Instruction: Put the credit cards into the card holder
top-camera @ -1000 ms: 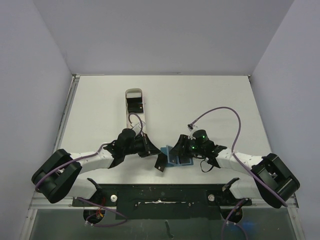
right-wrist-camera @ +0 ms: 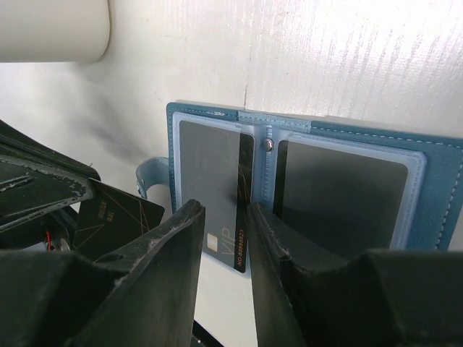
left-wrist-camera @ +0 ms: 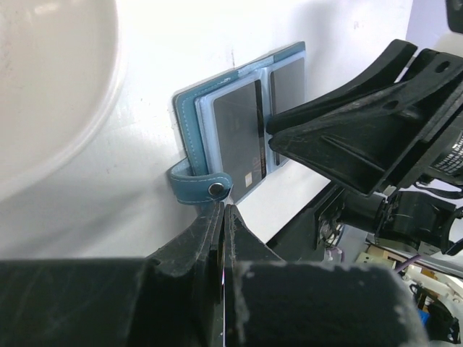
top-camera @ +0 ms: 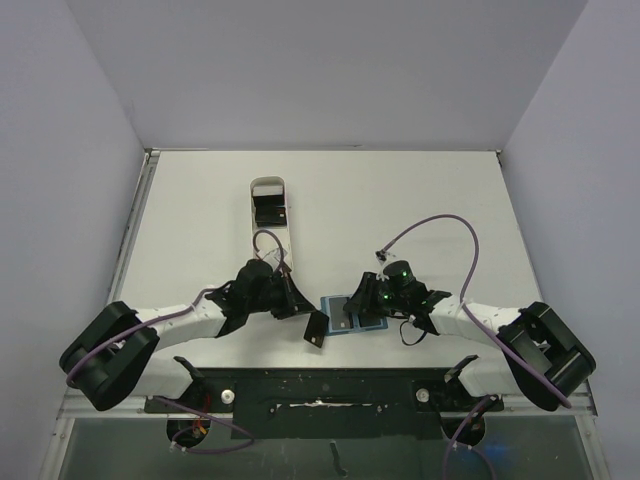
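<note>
A black card hangs from my left gripper, which is shut on it. Gold print shows on this card in the right wrist view, left of the blue card holder. The holder lies spread on the table; its strap with a snap curls up near the left fingertips. Behind the clear left pocket is a dark card marked VIP; another dark card fills the right pocket. Over the holder's middle, my right gripper stands open, nothing between its fingers.
A white rack with black cards stands behind the left arm. Its pale rounded side fills the left wrist view's upper left. The table's back right is clear; the dark front edge runs close to both arms.
The holder's left half was lifted a second ago and now lies flat. The left gripper drew the black card slightly left, away from the holder. The right gripper has hardly moved.
</note>
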